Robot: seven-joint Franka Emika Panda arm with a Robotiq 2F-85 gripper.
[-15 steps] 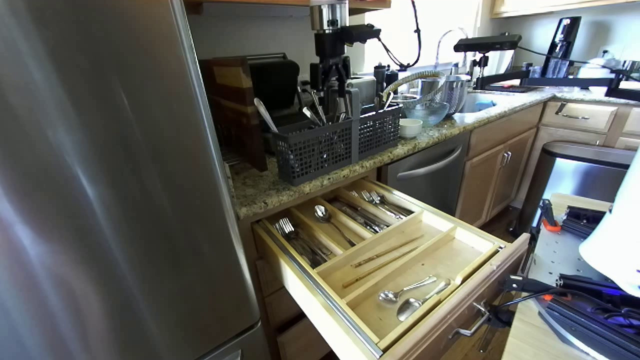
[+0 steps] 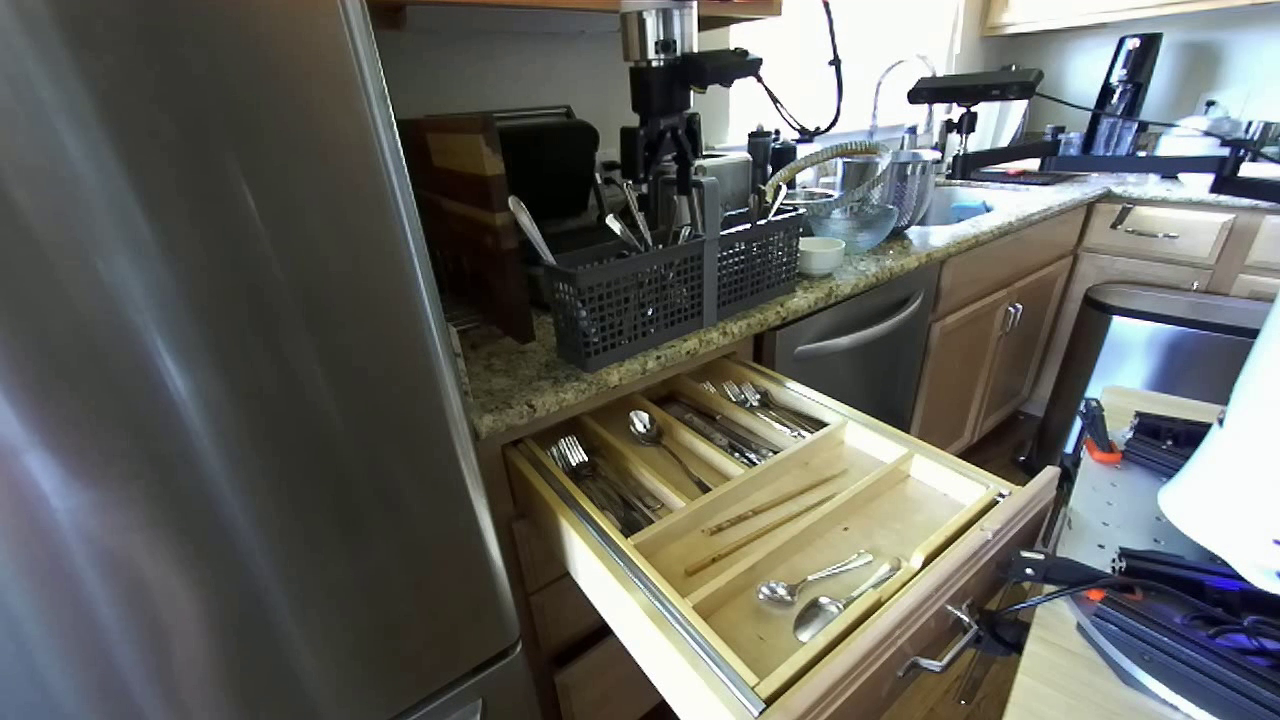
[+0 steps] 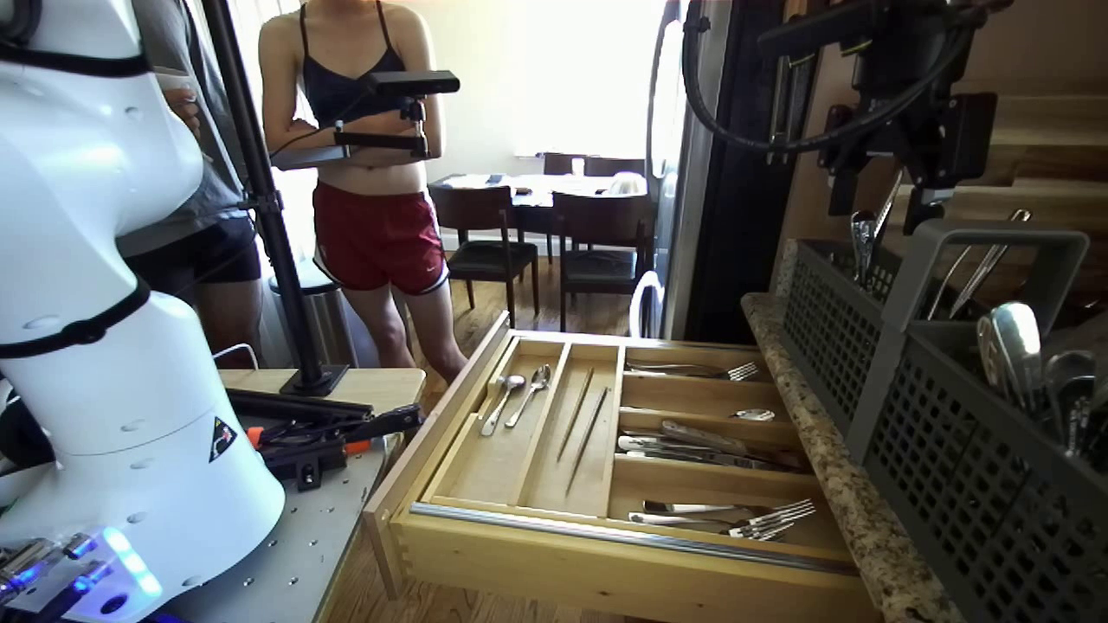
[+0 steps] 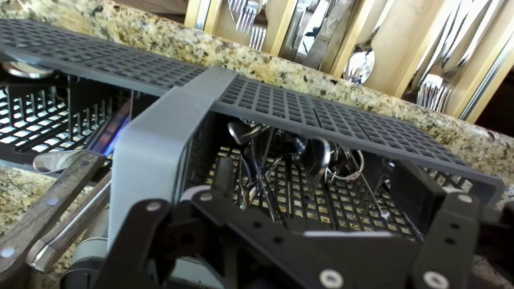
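Over the left half of the grey cutlery basket (image 2: 630, 300) hangs my gripper (image 2: 660, 188), pointing down. Its two fingers stand apart, and in exterior view 2 the gripper (image 3: 883, 204) shows a gap between them. The wrist view looks down into the basket (image 4: 289, 103), where spoons (image 4: 318, 156) and other utensils stand between the spread fingers, held by neither. Below the counter, a wooden drawer (image 2: 828, 462) is pulled out. It holds forks (image 2: 573, 456), one long spoon (image 2: 645, 426), knives (image 3: 686, 446), two chopsticks (image 3: 587, 441) and two small spoons (image 2: 822, 616) in separate compartments.
The basket's tall handle (image 3: 987, 234) rises close beside the gripper. Wooden boards (image 2: 480, 216) lean behind the basket on the left. A white bowl (image 2: 821, 254) and a glass bowl (image 2: 858, 224) stand to its right. The front drawer compartment has bare space.
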